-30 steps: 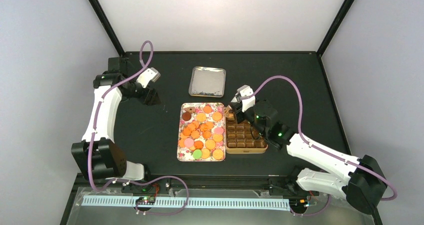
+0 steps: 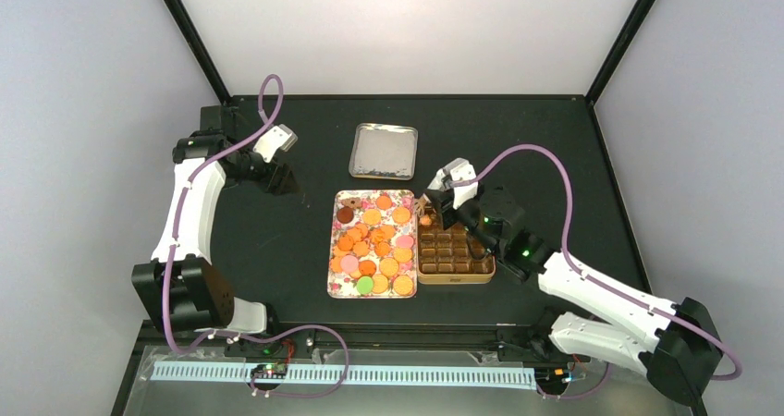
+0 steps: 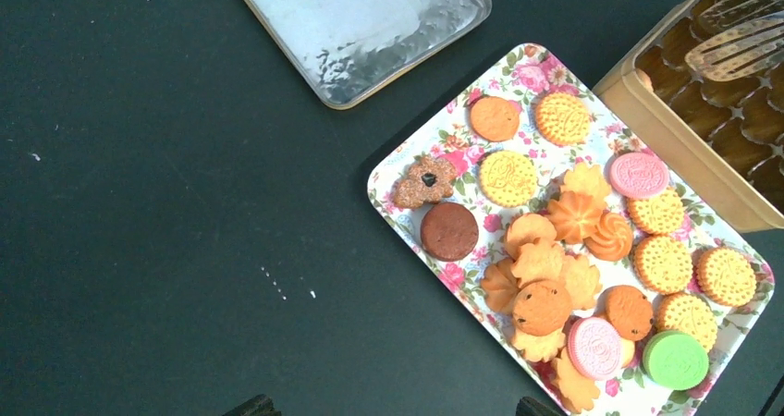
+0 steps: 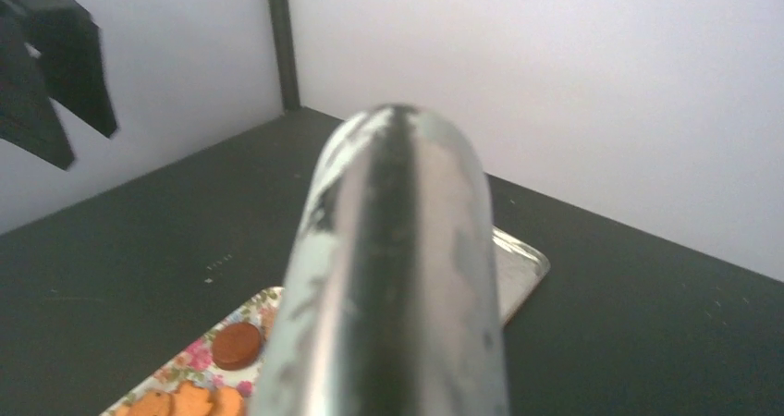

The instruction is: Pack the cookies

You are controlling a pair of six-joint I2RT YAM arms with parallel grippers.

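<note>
The floral tray (image 2: 333,277) carries many cookies: orange, yellow, pink, brown and green (image 3: 676,360). To its right is the brown compartment box (image 2: 453,279). My right gripper (image 2: 442,211) is shut on metal tongs (image 3: 737,50) over the box's upper left. In the left wrist view the slotted tong ends stand apart, with no cookie seen between them. Below the tips, an orange cookie (image 2: 426,220) lies in the box's upper left corner. The tongs' rounded metal end fills the middle of the right wrist view. Left of the tray, my left gripper (image 2: 285,183) is open and empty.
A silver metal tray (image 2: 384,152), with no cookies on it, lies behind the floral tray. Dark tabletop (image 2: 277,259) is clear to the left and at the far right. The floral tray and box sit side by side.
My right arm has shifted slightly right, and the tong tips have drawn back from the box's upper left corner, leaving the orange cookie plainer to see. The left arm is still.
</note>
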